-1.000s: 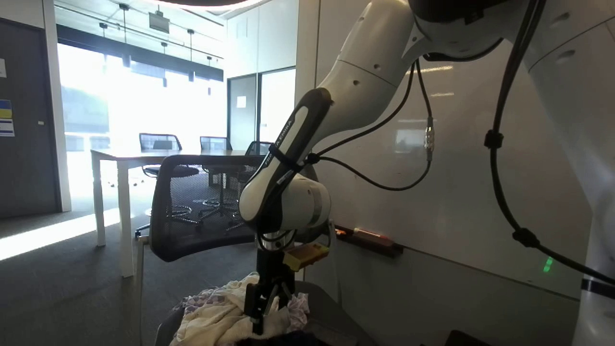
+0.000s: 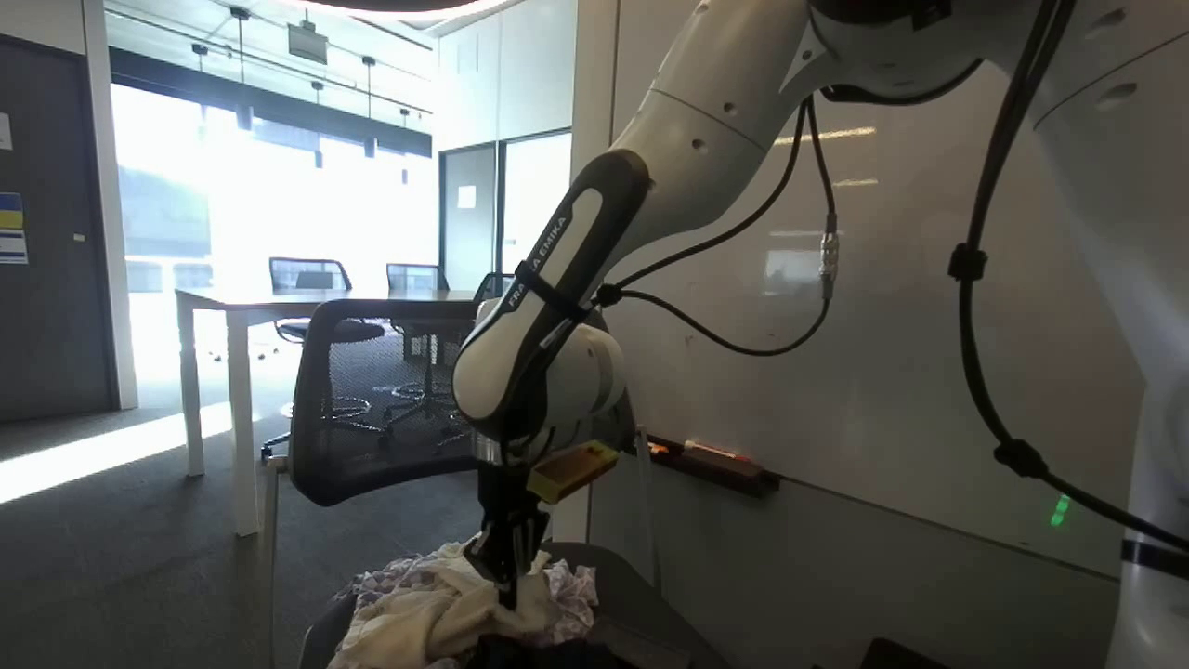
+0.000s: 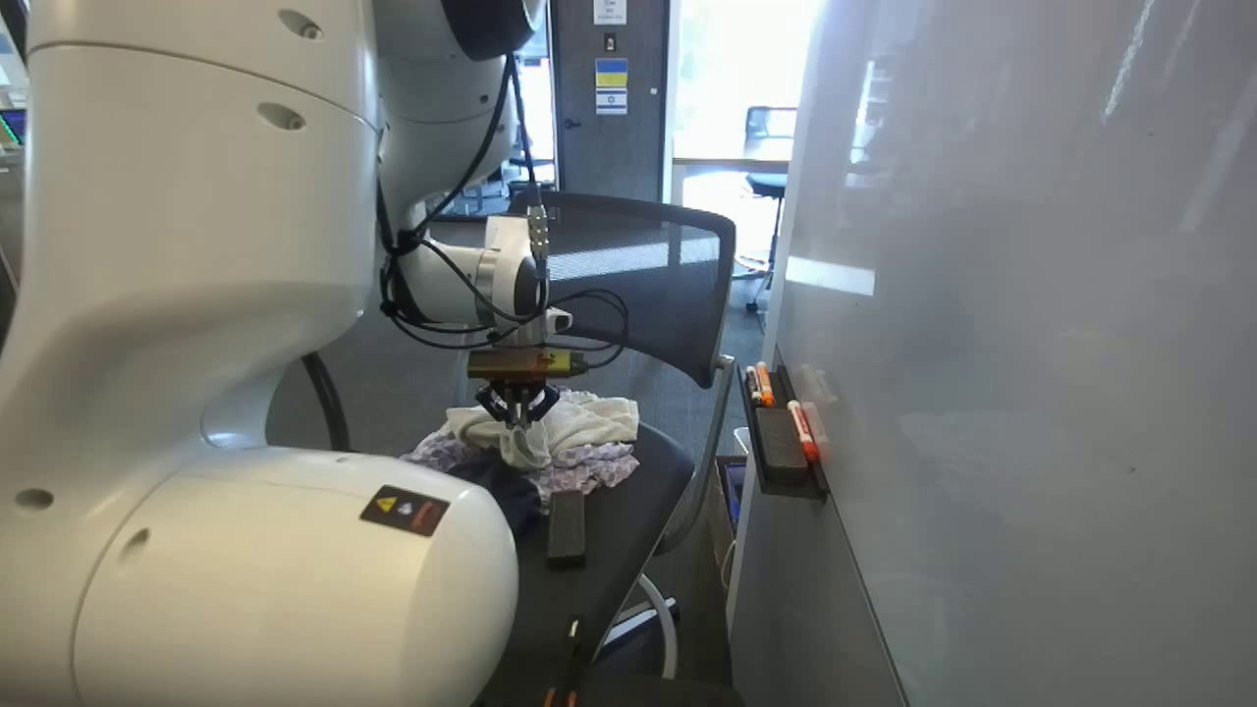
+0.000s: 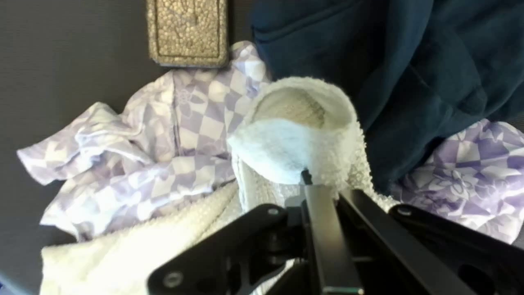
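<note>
A cream-white towel (image 4: 132, 260) lies crumpled on the chair seat, and one fold of it stands up in a loop at the fingertips. My gripper points down and is shut on this towel; the pinched part is mostly hidden behind the fingers. From the side, the gripper (image 2: 509, 596) is low over the pile, its tips against the towel (image 2: 429, 613). Under and beside the towel spreads a purple-and-white checked cloth (image 4: 199, 110). A dark navy cloth (image 4: 442, 73) is bunched against the towel fold in the wrist view.
A dark block-shaped eraser (image 3: 567, 530) rests on the seat near the cloths. The mesh chair back (image 3: 636, 265) rises behind the gripper. To the side stands a whiteboard (image 3: 1037, 353) with a marker tray (image 3: 780, 448). Part of the seat (image 3: 619, 530) beside the eraser is bare.
My gripper has risen and shifted slightly left in exterior view 1. Its fingers, spread apart before, are now together on the towel, and a towel fold has come up with them.
</note>
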